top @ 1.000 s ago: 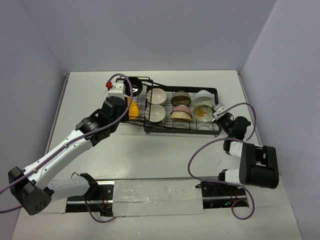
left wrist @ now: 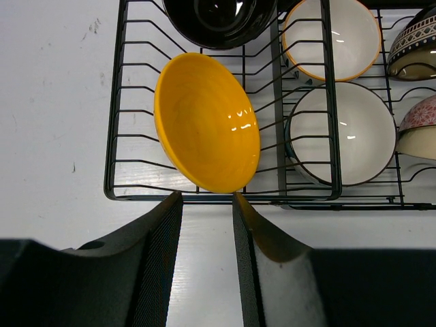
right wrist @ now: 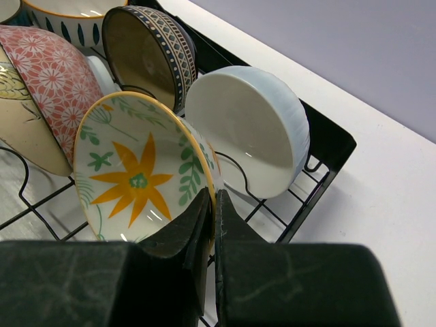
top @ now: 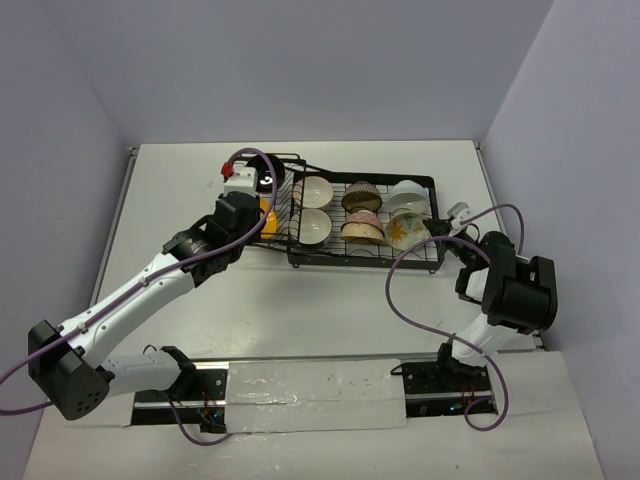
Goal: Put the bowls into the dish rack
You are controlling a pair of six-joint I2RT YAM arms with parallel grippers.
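In the right wrist view, my right gripper is shut on the rim of the flower bowl [right wrist: 119, 160], white inside with an orange flower. This bowl leans in the rack's right part, just in front of a white bowl [right wrist: 235, 133]. My left gripper is open and empty, its fingertips near the front edge of the rack's left section. A yellow bowl [left wrist: 204, 122] leans in that section, with a black bowl [left wrist: 221, 17] behind it. From above, the dish rack [top: 340, 258] holds bowls along its whole length.
Between these ends stand two white-inside bowls [left wrist: 344, 133], a dark patterned bowl [right wrist: 146, 58] and a pink flowered bowl [right wrist: 54, 78]. Wire prongs [right wrist: 27, 187] stick up among them. The table in front of the rack [top: 330, 310] is clear.
The right arm has shifted at the rack's right end, and the flower bowl has turned and tilted slightly with its gripper at the rim. The left arm has moved a little to the right.
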